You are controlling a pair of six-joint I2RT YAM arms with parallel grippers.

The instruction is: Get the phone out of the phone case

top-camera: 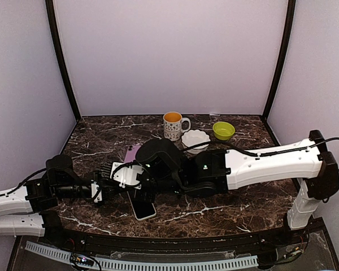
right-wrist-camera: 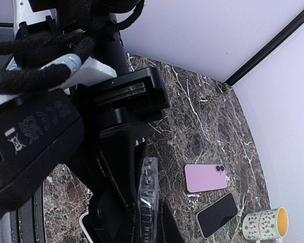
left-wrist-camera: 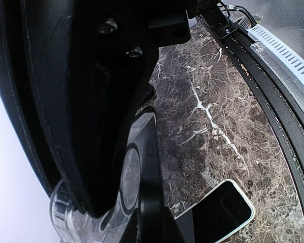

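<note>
A clear phone case (left-wrist-camera: pixel 130 177) with a ring on its back stands on edge between my two grippers, with a dark edge along it in the left wrist view. My left gripper is shut on the lower part of that edge. The right gripper is shut on the case, which stands on edge between its fingers. Both grippers meet above the table in the top view, hiding the held case there. How far the phone sits inside the case cannot be made out.
A white-rimmed phone (top-camera: pixel 144 209) lies beneath the grippers. Farther off are a pink phone (right-wrist-camera: pixel 205 177), a dark phone (right-wrist-camera: pixel 217 215) and a patterned mug (top-camera: pixel 172 126). A white scalloped dish (top-camera: pixel 195 137) and a green bowl (top-camera: pixel 224 131) stand at the back. The front right table is clear.
</note>
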